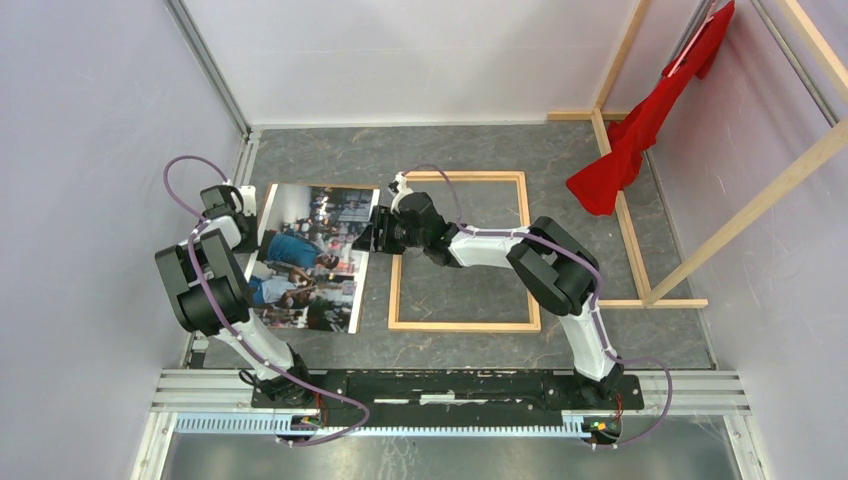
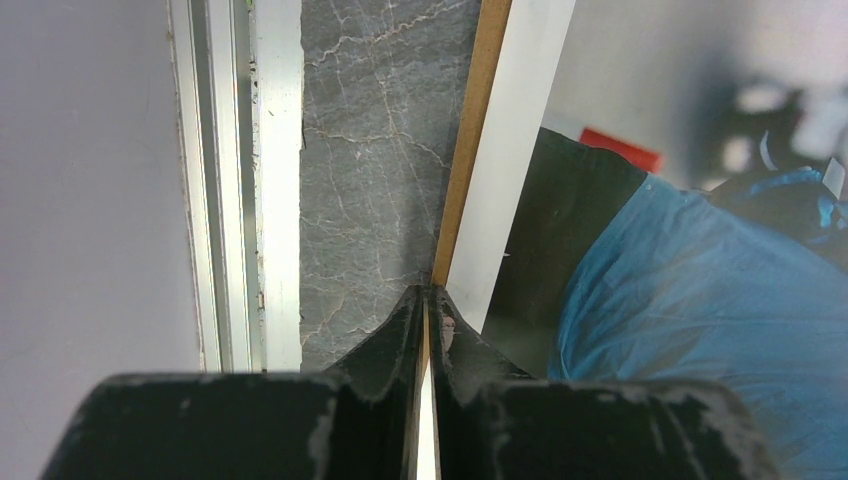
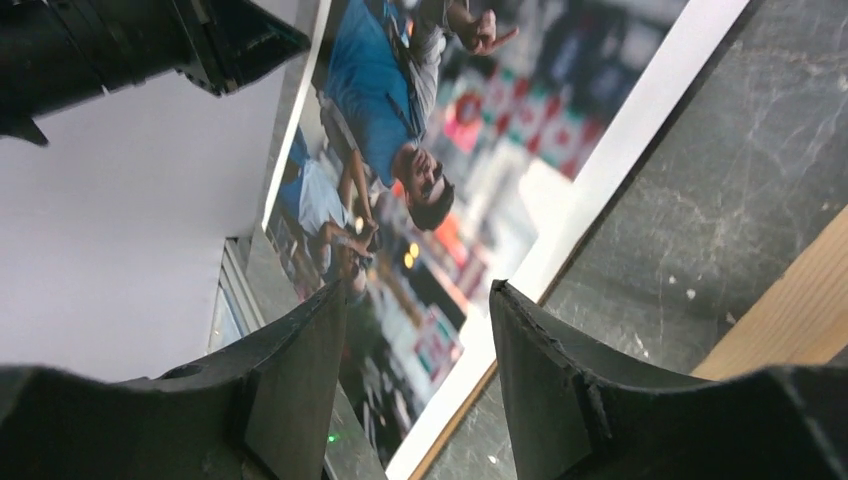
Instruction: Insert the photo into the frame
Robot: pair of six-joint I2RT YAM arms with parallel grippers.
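Note:
The photo (image 1: 305, 255), a street scene with white borders, lies on a brown backing board (image 2: 480, 100) at the left of the table. At its left edge, my left gripper is shut on the board's edge and the photo's white border. My right gripper (image 1: 368, 236) stands over the photo's right edge with its fingers (image 3: 312, 375) apart. In the right wrist view the photo's white right border passes between and beyond them, and nothing is gripped. The empty wooden frame (image 1: 465, 326) lies flat to the right, partly under my right arm.
A red cloth (image 1: 640, 140) hangs on a wooden rack (image 1: 625, 235) at the far right. The left wall and metal rail (image 2: 278, 180) are close to my left gripper. Bare grey table (image 1: 330, 152) shows behind the photo.

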